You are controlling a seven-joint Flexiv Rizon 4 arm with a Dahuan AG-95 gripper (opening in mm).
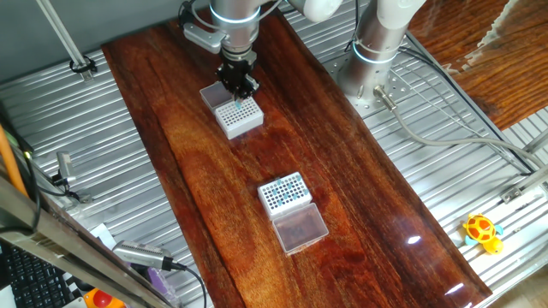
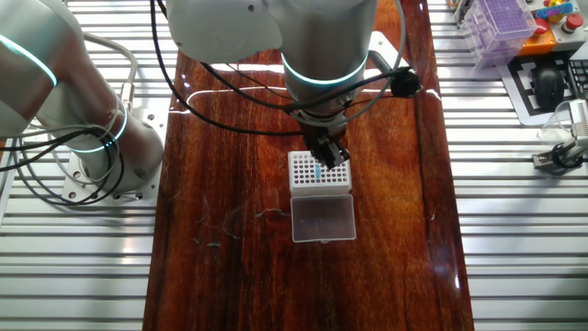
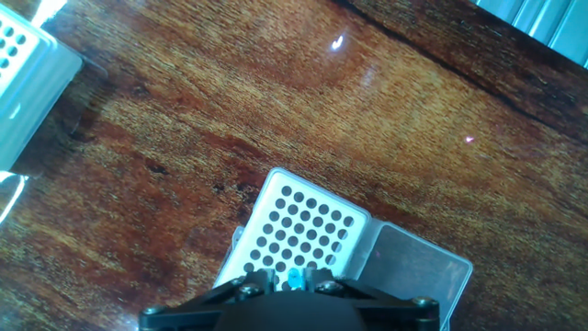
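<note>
A white box of holes (image 1: 239, 116) with its clear lid (image 1: 216, 95) folded back stands under the arm. My gripper is just above this box, pointing down. A small teal piece (image 3: 295, 278) shows between its fingers in the wrist view, over the box's near rows. The same teal piece (image 2: 318, 171) appears upright at the holes in exterior view 2. Whether the fingers press on it or stand slightly apart from it is not clear, nor whether its lower end is inside a hole. The other visible holes look empty.
A second open white box (image 1: 284, 194), with several teal pieces in its holes, sits farther down the wooden board (image 1: 351, 239), its clear lid (image 1: 300, 228) laid open. Bare wood lies between the boxes. A toy turtle (image 1: 482, 231) is off the board.
</note>
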